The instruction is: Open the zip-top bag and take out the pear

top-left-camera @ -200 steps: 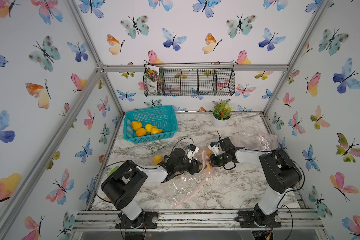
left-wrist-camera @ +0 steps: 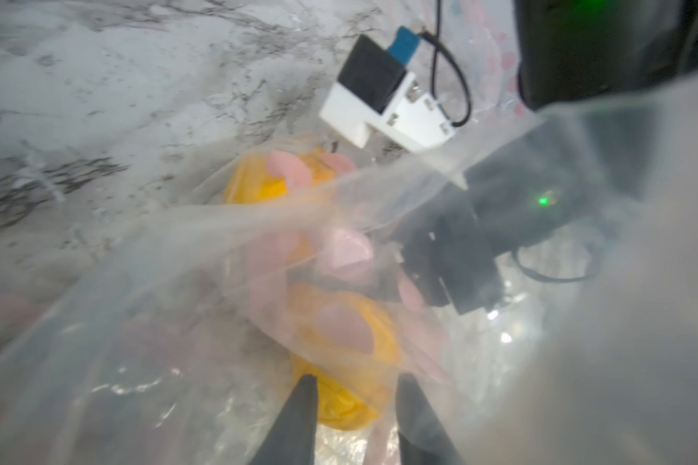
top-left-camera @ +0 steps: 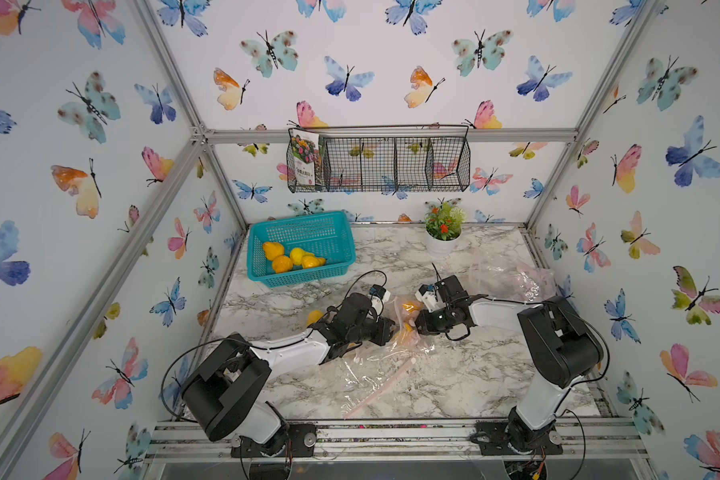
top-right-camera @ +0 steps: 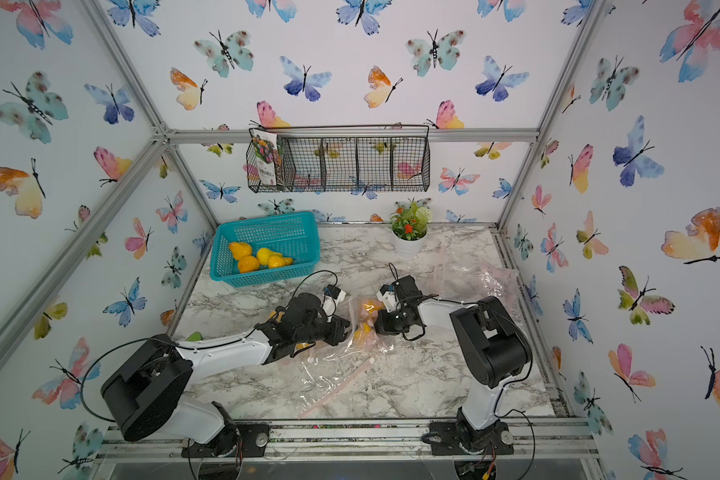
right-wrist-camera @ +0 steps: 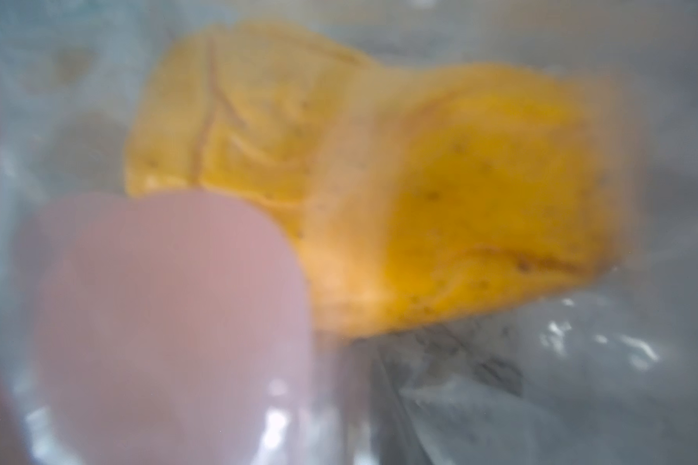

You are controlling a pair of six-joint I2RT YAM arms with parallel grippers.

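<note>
The clear zip top bag with pink dots [top-left-camera: 376, 372] lies on the table, its upper part between my two grippers. Two yellow pears show through its film in the left wrist view: a nearer pear [left-wrist-camera: 353, 403] and a farther pear [left-wrist-camera: 257, 178]. My left gripper has its fingertips apart, the nearer pear just beyond them and film across the view. My right gripper [top-left-camera: 421, 323] is at the bag's right side, its fingers hidden by film and blur. A yellow pear [right-wrist-camera: 504, 193] and a pink dot fill the right wrist view.
Several yellow fruits lie in the teal basket [top-left-camera: 344, 240] at the back left. Another yellow fruit [top-left-camera: 314, 317] sits behind the left arm. A potted plant [top-left-camera: 442, 240] stands at the back, and another clear bag [top-left-camera: 528, 281] lies at right.
My left gripper has shifted slightly left, its arm swinging outward over a green object. More of the pears and film shows between the grippers. The right gripper has moved a little left.
</note>
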